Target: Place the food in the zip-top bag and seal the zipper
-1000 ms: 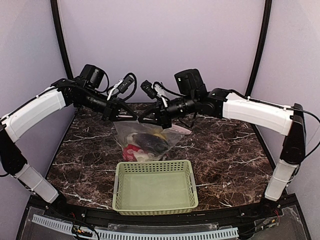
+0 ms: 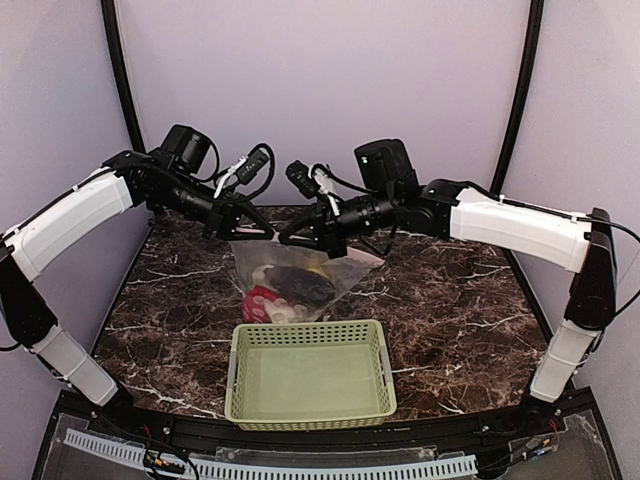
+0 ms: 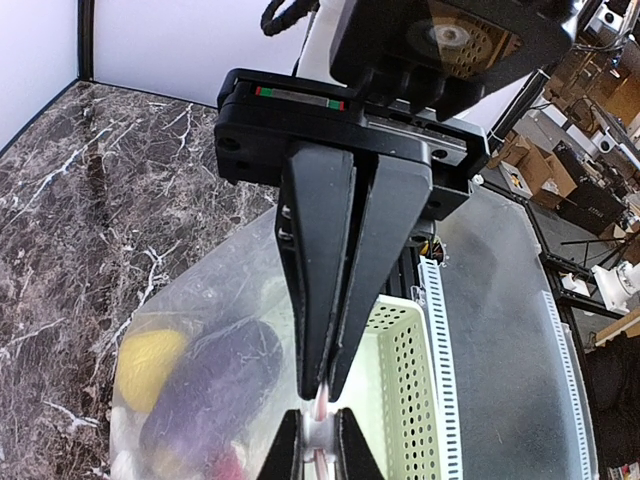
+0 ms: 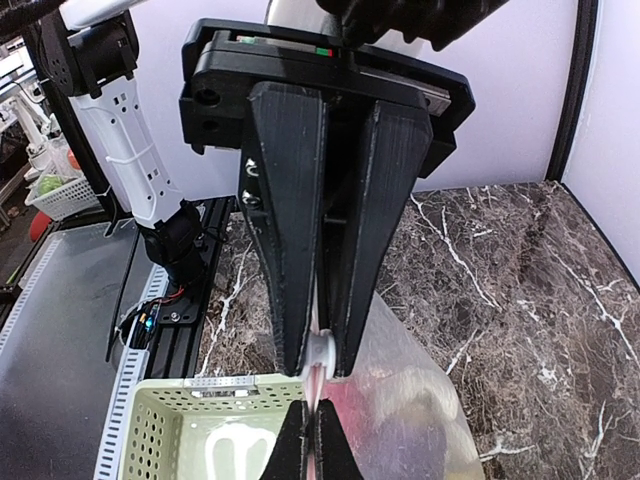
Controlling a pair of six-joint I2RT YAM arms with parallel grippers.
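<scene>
A clear zip bag (image 2: 340, 280) hangs below both grippers, holding a red item (image 2: 262, 306), a purple oblong item (image 3: 215, 390) and a yellow item (image 3: 150, 365). My left gripper (image 2: 268, 234) is shut on the bag's top edge at the pink-and-white zipper, seen low in the left wrist view. My right gripper (image 2: 286, 236) is shut right beside it at the same zipper strip; whether the strip is between its fingertips is hard to tell. The two sets of fingertips meet closely in both wrist views.
A pale green basket (image 2: 310, 375) stands empty at the front middle of the marble table (image 2: 450, 330), just in front of the bag. The table is clear to either side.
Both grippers and the bag top have shifted very slightly, the right one a few pixels rightward. Both stay at the zipper.
</scene>
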